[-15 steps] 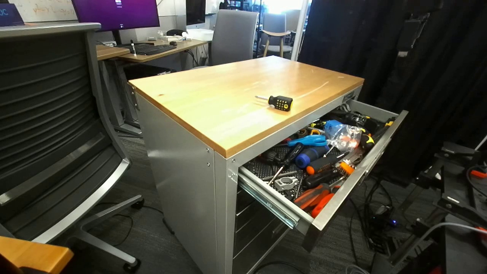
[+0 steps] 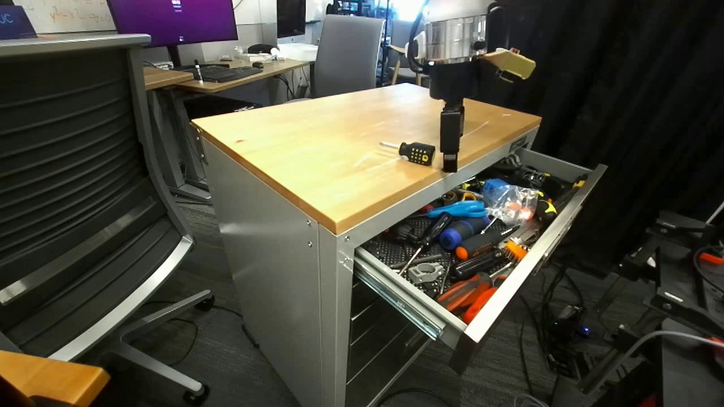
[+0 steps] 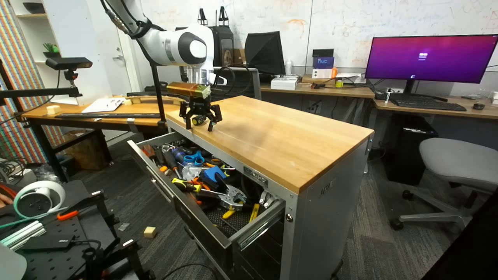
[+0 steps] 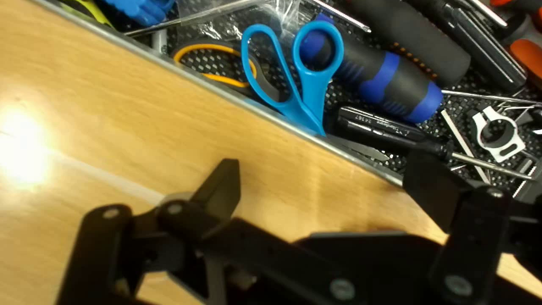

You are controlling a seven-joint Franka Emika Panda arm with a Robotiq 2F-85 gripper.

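Note:
A stubby black screwdriver with yellow dots [image 2: 417, 153] lies on the wooden cabinet top [image 2: 305, 135], close to the edge over the drawer. Just beyond its handle end in exterior view 1, my gripper [image 2: 449, 167] points down, low over the wood. From the other side, my gripper [image 3: 199, 126] is open, and the screwdriver's handle [image 3: 199, 119] shows in the gap between its fingers. Bare wood and the drawer edge appear between the spread fingertips in the wrist view. The gripper body covers much of the lower wrist view, and I cannot make out the screwdriver there.
Below the top's edge, an open drawer [image 2: 512, 291] is crowded with tools, including blue scissors [image 4: 312, 81] and a black-and-blue handle [image 4: 391, 76]. The rest of the cabinet top [image 3: 280, 135] is clear. A chair [image 2: 74, 190] stands beside the cabinet.
My gripper was at the upper right of exterior view 1, against the black curtain, a second ago; now it is low over the top beside the screwdriver. The screwdriver and the drawer look unmoved.

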